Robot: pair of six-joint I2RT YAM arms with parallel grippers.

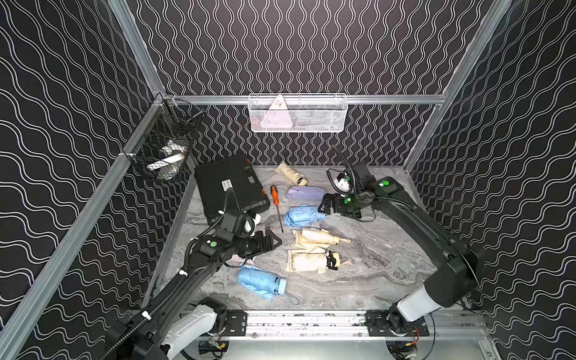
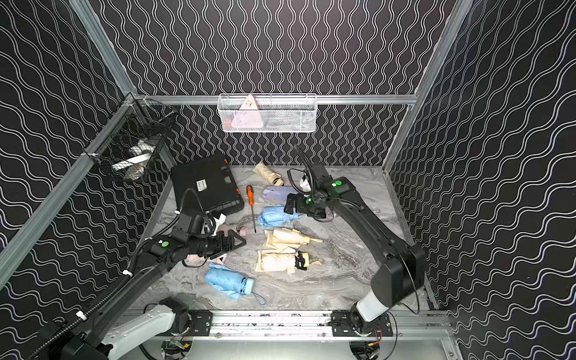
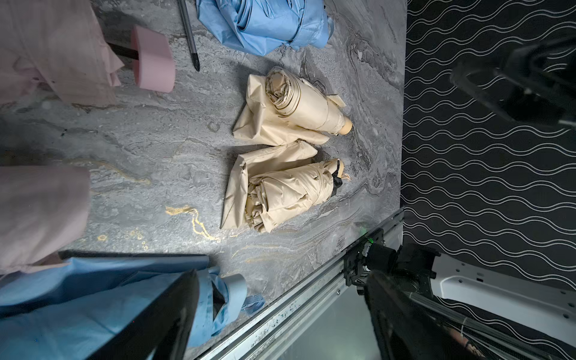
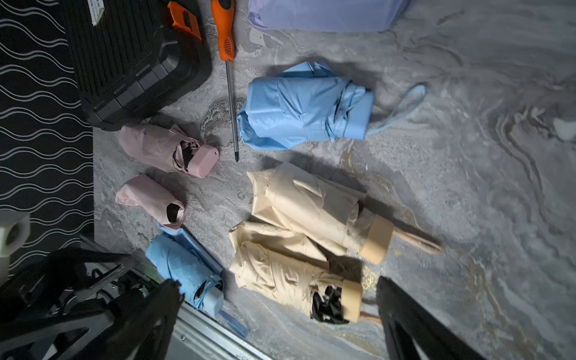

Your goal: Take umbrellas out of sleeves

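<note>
Folded umbrellas lie on the marble table: blue (image 4: 303, 108), lavender (image 1: 306, 192), two cream (image 4: 309, 213), front blue (image 1: 259, 279), two pink (image 4: 153, 147), and a small beige one (image 1: 291, 173) at the back. Which are in sleeves I cannot tell. My right gripper (image 1: 327, 205) is open, just beside the blue umbrella's handle end, over it and near the lavender one. My left gripper (image 1: 270, 240) is open over the left middle, near the pink umbrellas, with nothing held.
A black case (image 1: 228, 180) lies at back left, with an orange screwdriver (image 1: 274, 195) beside it. A white wire basket (image 1: 318, 117) hangs on the back wall, a black wire basket (image 1: 156, 150) on the left. The table's right side is largely clear.
</note>
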